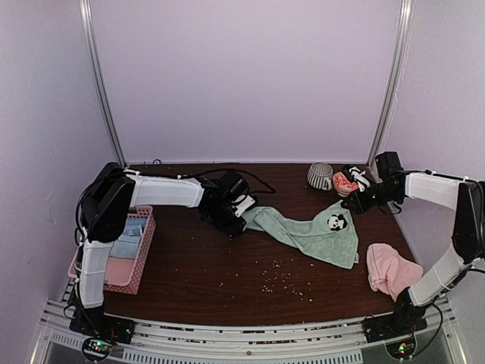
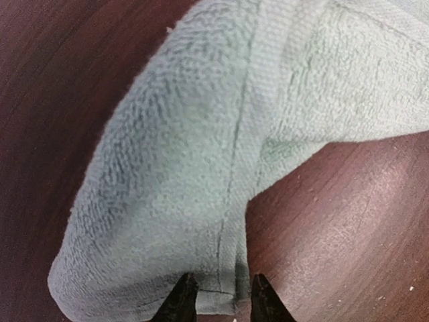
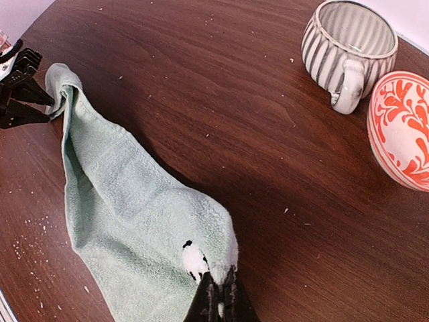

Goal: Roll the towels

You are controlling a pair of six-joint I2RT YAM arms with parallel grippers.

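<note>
A green towel (image 1: 327, 241) with a panda patch lies twisted across the table, its left part narrowed and folded over. At its left end my left gripper stands partly open, the towel's hemmed corner below and between its fingers, not clamped. My right gripper is shut on the towel's upper right corner, where the cloth gathers into its fingertips beside the panda. A pink towel (image 1: 392, 271) lies crumpled at the right edge of the table.
A pink basket (image 1: 144, 256) with folded blue towels (image 1: 127, 239) stands at the left. Behind my right gripper are a striped mug (image 3: 348, 50) and a red-patterned bowl (image 3: 402, 131). Small crumbs (image 1: 279, 282) dot the otherwise clear front middle.
</note>
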